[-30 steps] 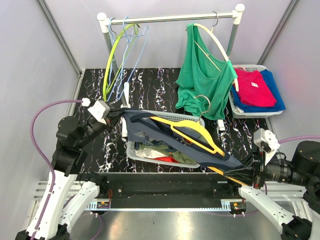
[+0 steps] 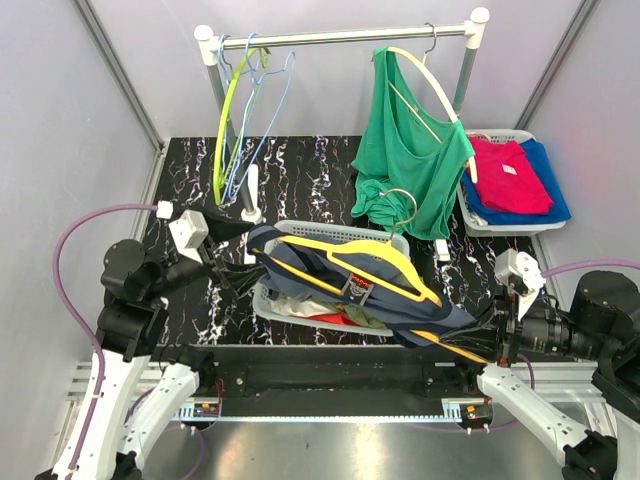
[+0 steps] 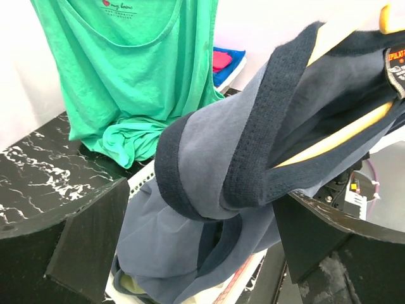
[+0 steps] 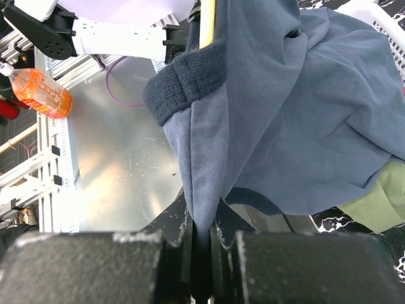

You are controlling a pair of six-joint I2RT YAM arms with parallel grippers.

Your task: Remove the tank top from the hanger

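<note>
The dark blue-grey tank top (image 2: 330, 268) is stretched over a yellow hanger (image 2: 385, 262), whose metal hook (image 2: 411, 207) points toward the rack. My left gripper (image 2: 248, 262) stands open at the garment's left end. In the left wrist view a folded shoulder strap (image 3: 212, 161) lies between its wide-apart fingers (image 3: 69, 250), not pinched. The hanger's left arm (image 3: 335, 136) runs into that fold. At the other end my right gripper (image 2: 490, 328) is shut on the opposite strap (image 4: 202, 145), bunched between its fingers. The hanger's right end (image 2: 450, 346) shows outside the cloth there.
Below the tank top stands a grey basket (image 2: 340, 232) of clothes. A green top (image 2: 410, 150) hangs on the rack bar (image 2: 330, 38) behind, with empty hangers (image 2: 232, 120) at left. Another basket (image 2: 530, 228) with folded red and blue clothes sits at back right.
The left gripper let go of its strap, which slackened back onto the hanger's left arm. It has drawn back a little. The right gripper has shifted slightly left.
</note>
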